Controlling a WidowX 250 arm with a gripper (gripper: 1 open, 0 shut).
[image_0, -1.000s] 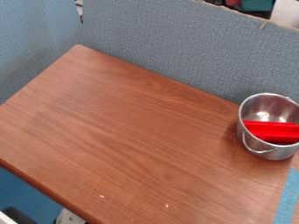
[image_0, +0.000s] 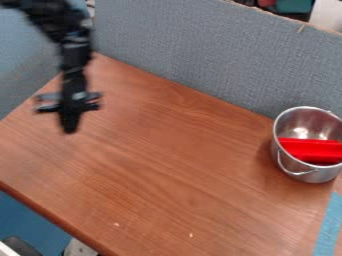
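Observation:
A blurred black robot arm reaches in from the upper left, its gripper (image_0: 67, 110) hanging over the left part of the wooden table (image_0: 174, 190); motion blur hides its fingers. At the table's right edge stands a steel pot (image_0: 305, 170) with a bright red elongated object (image_0: 310, 150) inside it, well apart from the gripper.
Padded grey walls (image_0: 214, 55) bound the table at the back and left. The middle of the table is clear. A strip of blue tape (image_0: 327, 225) lies at the front right.
The arm, out of view a second ago and barely showing at the left edge later, has moved rightward into view over the table. The pot is unchanged.

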